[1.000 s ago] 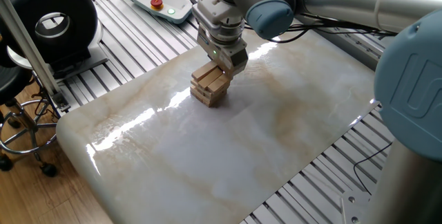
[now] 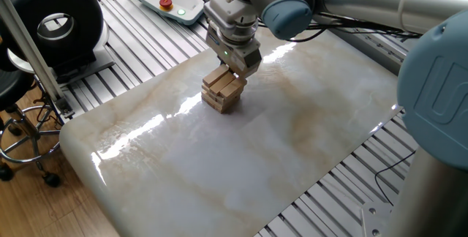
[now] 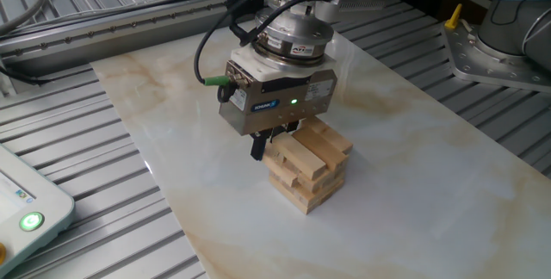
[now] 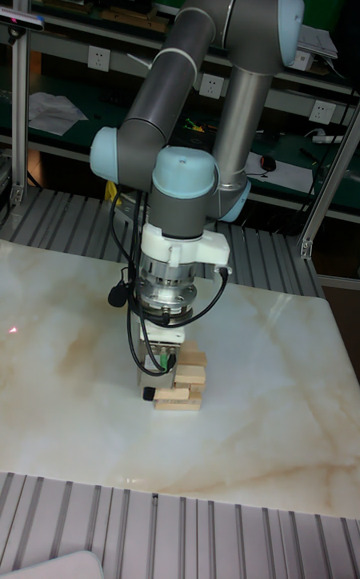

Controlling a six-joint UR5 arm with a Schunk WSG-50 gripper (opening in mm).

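Note:
A small stack of pale wooden blocks (image 3: 308, 176) stands on the marbled board, its layers laid crosswise and slightly uneven, with separate blocks side by side on top. My gripper (image 3: 274, 141) points down at the stack's upper edge, on the side facing the tablet. One black finger (image 3: 258, 146) shows just outside the stack, and the other is partly hidden behind the top blocks. Whether a block sits between them cannot be made out. In exterior view 1 the gripper body hangs over the stack's far corner; in exterior view 3 it covers the stack's left part.
The glossy marbled board (image 2: 212, 171) is clear all around the stack. Slatted metal table (image 3: 77, 141) surrounds it. A tablet with a red stop button (image 2: 167, 4) lies beyond the board's edge. Cables (image 4: 133, 248) hang along the wrist.
The gripper body has shifted slightly up and left in exterior view 1 and looks turned a little. The block stack looks unchanged.

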